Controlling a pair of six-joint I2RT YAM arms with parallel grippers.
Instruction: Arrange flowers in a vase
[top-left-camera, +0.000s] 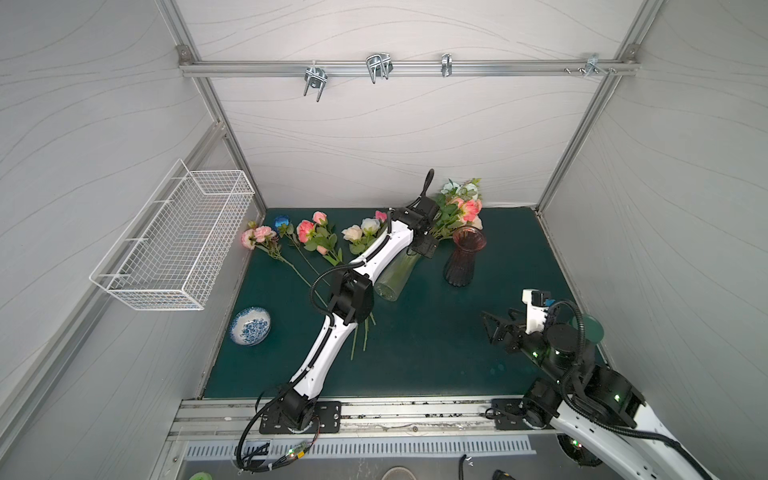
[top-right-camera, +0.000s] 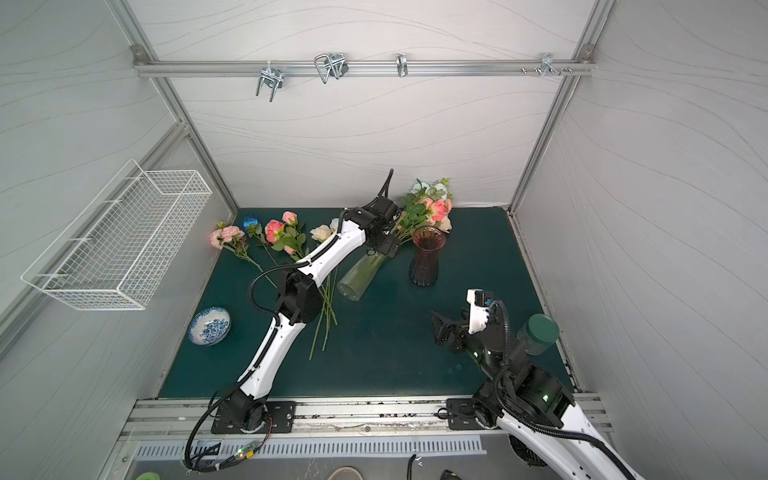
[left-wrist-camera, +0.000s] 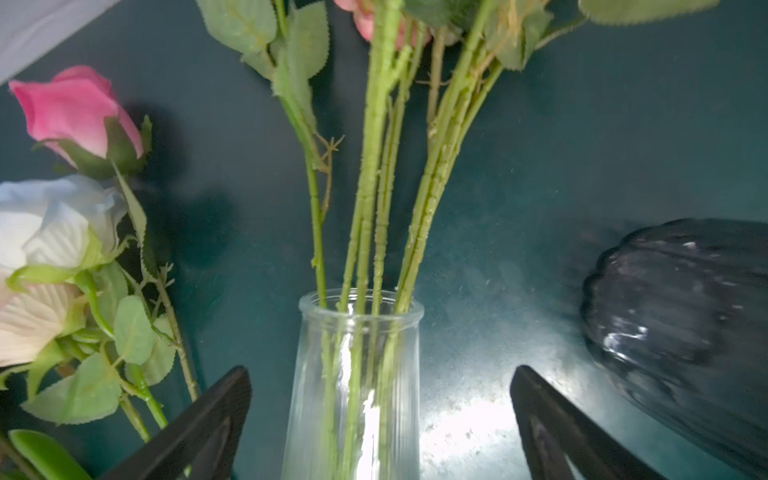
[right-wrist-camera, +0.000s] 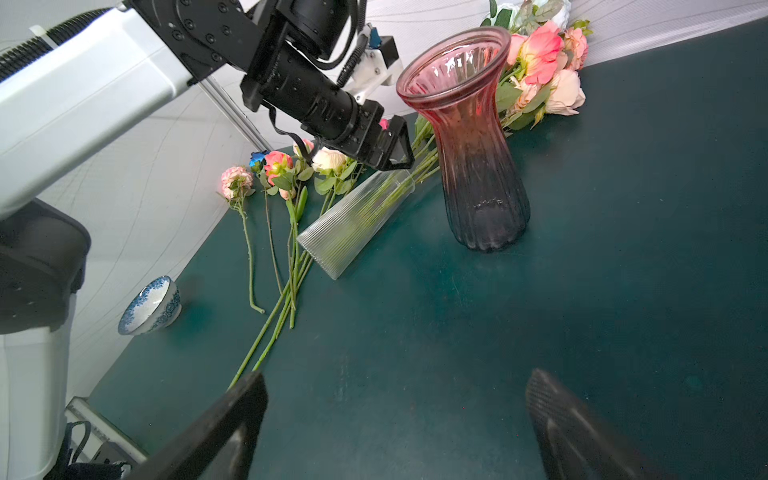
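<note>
A clear glass vase (left-wrist-camera: 356, 384) lies tilted on its side on the green table, its mouth toward the back. Stems (left-wrist-camera: 372, 208) of several flowers run into it, and their pink and white blooms (top-left-camera: 468, 209) spread beyond the mouth. Over the vase's mouth hovers my left gripper, open, with the glass showing between its fingers but apart from them. Upright to the right stands a red-to-black ribbed vase (right-wrist-camera: 480, 152), empty as far as I see. My right gripper is open above the front right of the table with nothing between its fingers.
Loose flowers (right-wrist-camera: 280, 172) lie at the back left, their long stems pointing forward. A blue-and-white bowl (top-left-camera: 250, 326) sits at the left edge, below a white wire basket (top-left-camera: 180, 240). A green-lidded jar (top-right-camera: 538, 333) stands at right. The front middle is clear.
</note>
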